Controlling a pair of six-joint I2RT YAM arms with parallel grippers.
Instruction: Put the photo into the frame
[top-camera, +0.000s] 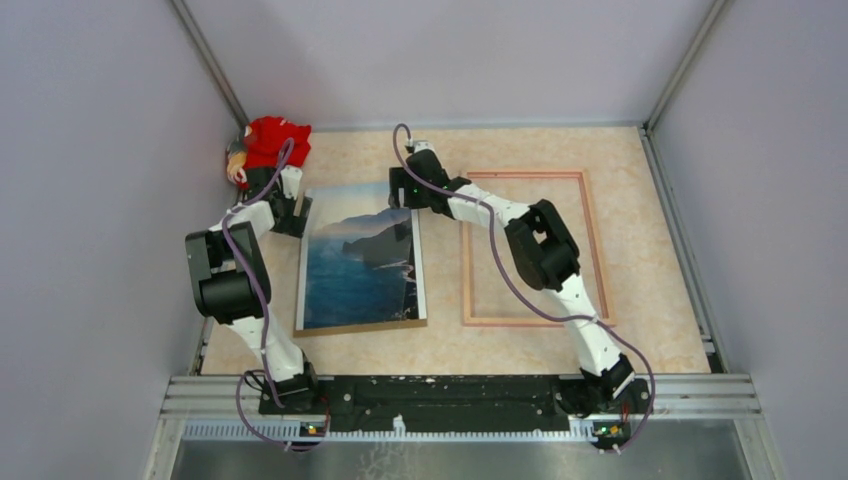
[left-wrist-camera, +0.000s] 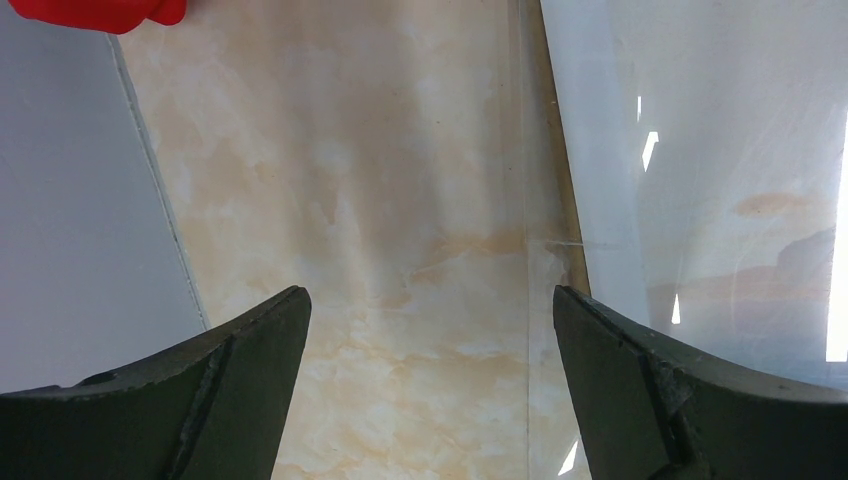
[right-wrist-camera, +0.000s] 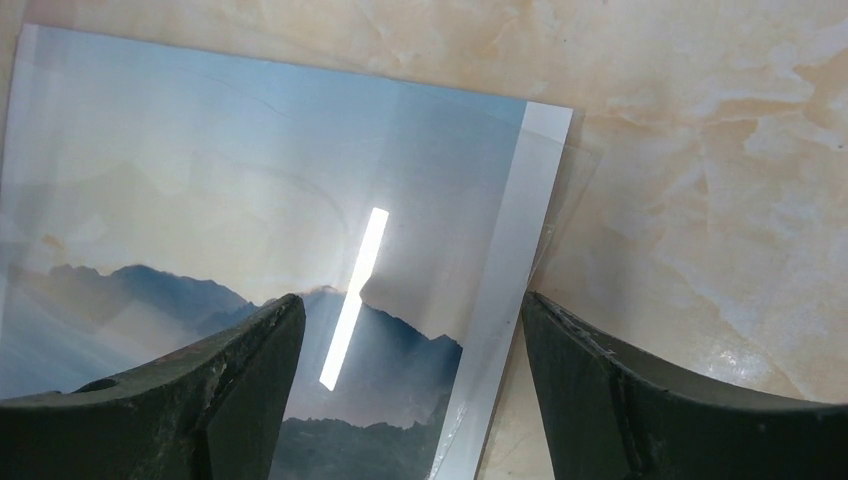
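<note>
The photo (top-camera: 355, 270), a seascape with white borders, lies under a clear sheet on a brown backing at the table's left half. At its upper left edge my left gripper (top-camera: 298, 218) is open, with the photo's edge and clear sheet (left-wrist-camera: 600, 200) by its right finger. My right gripper (top-camera: 398, 195) is over the photo's top right corner, its fingers apart, the white border (right-wrist-camera: 510, 230) by the right finger; whether that finger touches it I cannot tell. The empty pinkish wooden frame (top-camera: 595, 250) lies on the right.
A red cloth (top-camera: 275, 140) lies in the back left corner. Bare table (top-camera: 650, 240) shows right of the frame and along the front. Walls enclose the back and sides.
</note>
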